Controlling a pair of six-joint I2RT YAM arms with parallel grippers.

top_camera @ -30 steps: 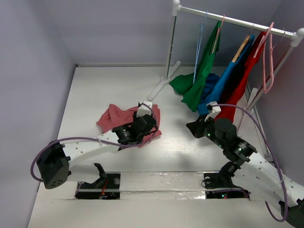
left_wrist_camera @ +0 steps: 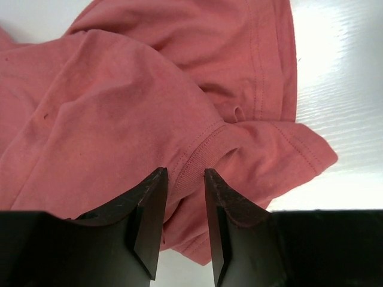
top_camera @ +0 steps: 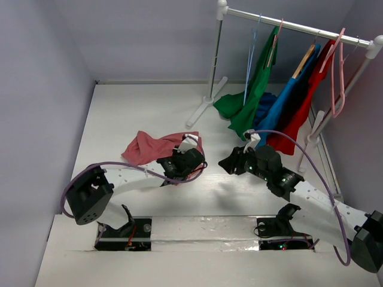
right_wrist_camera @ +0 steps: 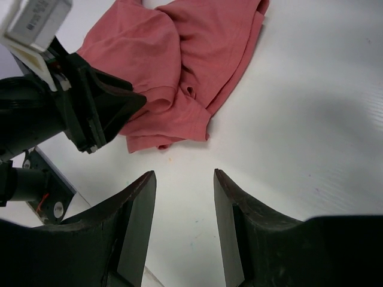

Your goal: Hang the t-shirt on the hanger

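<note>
A crumpled salmon-red t shirt [top_camera: 149,148] lies on the white table, partly hidden under my left arm in the top view. My left gripper is over the shirt with its fingers part way apart; the cloth's folded edge [left_wrist_camera: 200,158] lies beyond the tips, not gripped. Seen from the right wrist, the left gripper is above the shirt's near edge. My right gripper stands open over bare table, right of the shirt, holding nothing. A light blue hanger [top_camera: 249,66] and a pink hanger [top_camera: 342,84] hang bare on the rack.
The rack's rail [top_camera: 293,26] crosses the back right. A green garment [top_camera: 254,89], a blue garment [top_camera: 281,101] and a red garment [top_camera: 305,98] hang from it. One rack foot [top_camera: 200,110] rests behind the shirt. Between the grippers the table is clear.
My left gripper has shifted right and slightly nearer the front over the shirt. The right gripper has moved left, toward the shirt. The shirt itself looks unmoved.
</note>
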